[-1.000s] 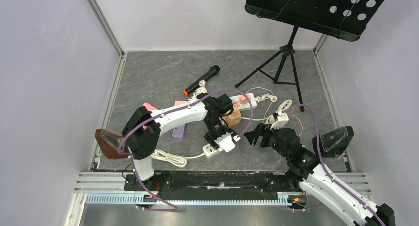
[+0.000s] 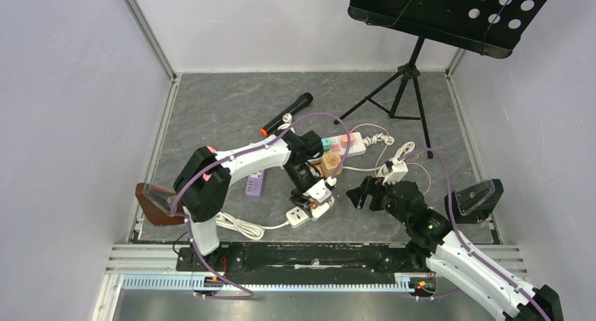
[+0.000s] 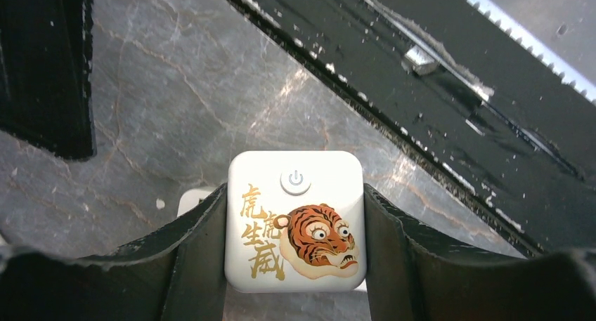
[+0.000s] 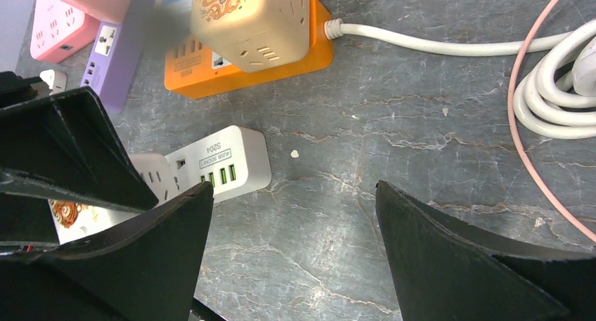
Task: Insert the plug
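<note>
In the left wrist view a white cube plug (image 3: 295,223) with a tiger picture sits between my left gripper's fingers, which press against both sides, over a white power strip (image 3: 193,200). From above, my left gripper (image 2: 311,203) is at the front middle, over that strip (image 2: 298,216). The strip (image 4: 225,159) shows USB ports in the right wrist view; its socket under the cube is hidden, so seating cannot be told. My right gripper stands open and empty, right of the strip.
An orange strip with a cube (image 4: 253,26) on it, a purple strip (image 2: 254,184), coiled cables (image 4: 555,96) and a pink wire lie around. A microphone (image 2: 286,112) and music stand (image 2: 411,89) are behind. Bare floor lies right of the white strip.
My left gripper's head has turned slightly and shifted a little left, and the purple cable over its arm has swung up and left. The right arm looks unchanged.
</note>
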